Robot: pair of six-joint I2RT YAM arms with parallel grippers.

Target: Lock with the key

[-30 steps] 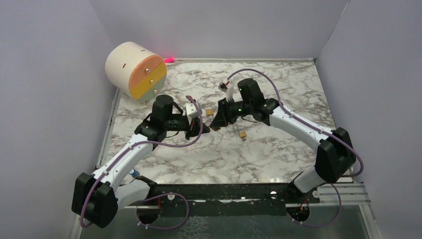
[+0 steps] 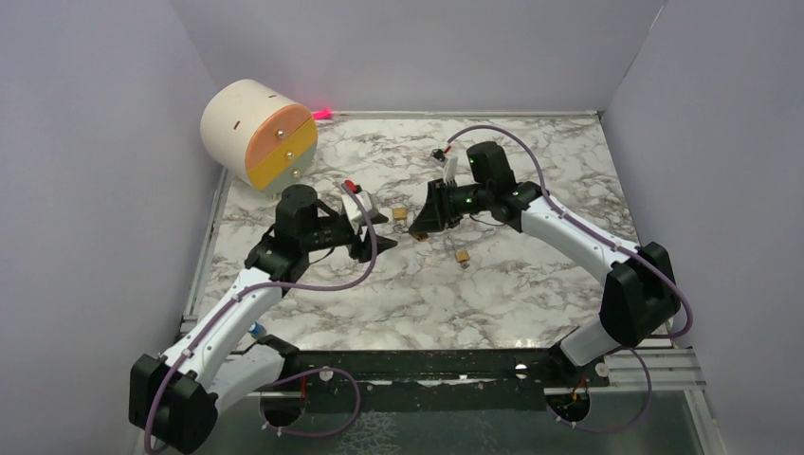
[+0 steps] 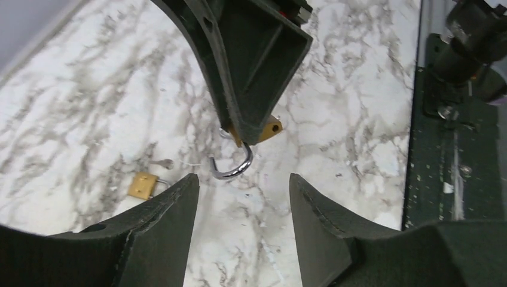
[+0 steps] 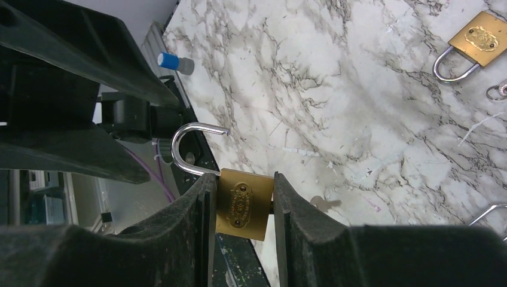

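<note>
A brass padlock with its steel shackle raised is held in my right gripper, shut on its body. In the left wrist view this shackle hangs below the right gripper, just ahead of my left gripper, whose fingers are apart with nothing between them. In the top view my left gripper is a short way left of the right one. No key can be made out clearly in either gripper.
Other brass padlocks lie on the marble table, with a small ring beside one. A drum-shaped box with coloured drawers stands back left. A blue cylinder lies near the table's edge. The front middle is clear.
My right gripper has moved right and slightly back with the padlock. The left arm has shifted a little left, and the gap between the grippers is wider.
</note>
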